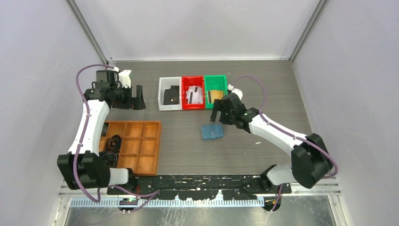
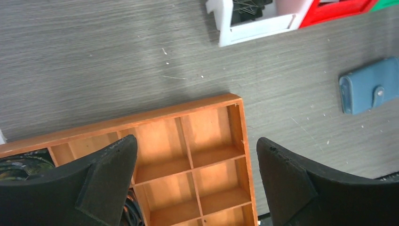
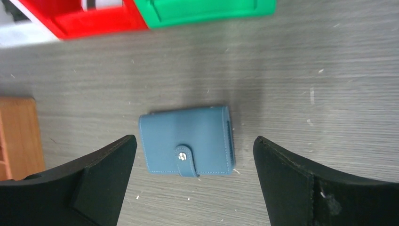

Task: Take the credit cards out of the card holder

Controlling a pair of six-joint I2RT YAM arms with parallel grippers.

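A blue leather card holder [image 1: 212, 131] with a snap strap lies closed on the grey table; no cards show from it. In the right wrist view it [image 3: 188, 132] sits between and just beyond the open fingers of my right gripper, which hovers above it, up and right of it in the top view. My left gripper [image 1: 137, 96] stands open at the upper left, above the table near the wooden organizer; in the left wrist view the card holder [image 2: 367, 84] is off to the right.
White [image 1: 160, 94], red [image 1: 193, 106] and green [image 1: 216, 105] bins stand at the back, holding dark wallets and cards. A wooden compartment tray [image 1: 149, 148] with cables sits front left. The table right of the card holder is clear.
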